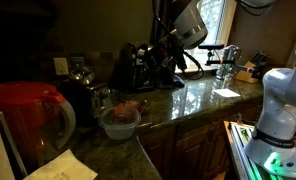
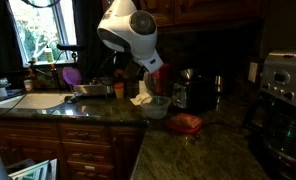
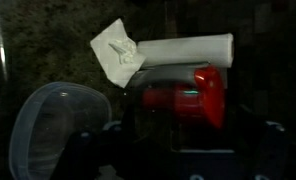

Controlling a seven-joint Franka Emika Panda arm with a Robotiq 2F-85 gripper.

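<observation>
My gripper hangs over the counter, its dark fingers spread far apart at the bottom of the wrist view and nothing clearly held between them. Beyond the gap is a glossy red object [image 3: 196, 98] with a shiny top. A white roll [image 3: 188, 50] lies behind it, with a crumpled white sheet [image 3: 116, 50] at its left end. To the left is a clear bowl [image 3: 50, 125], which also appears as a clear bowl [image 1: 120, 122] on the counter in exterior view 1. The fingertips are too dark to make out in the exterior views.
A red dish [image 2: 184, 123] lies on the counter near a dark toaster [image 2: 195, 92]. A coffee maker [image 2: 288, 105] stands at the right in exterior view 2. White paper [image 1: 63, 168] lies at the front left in exterior view 1. The front counter [image 2: 188, 155] is mostly clear.
</observation>
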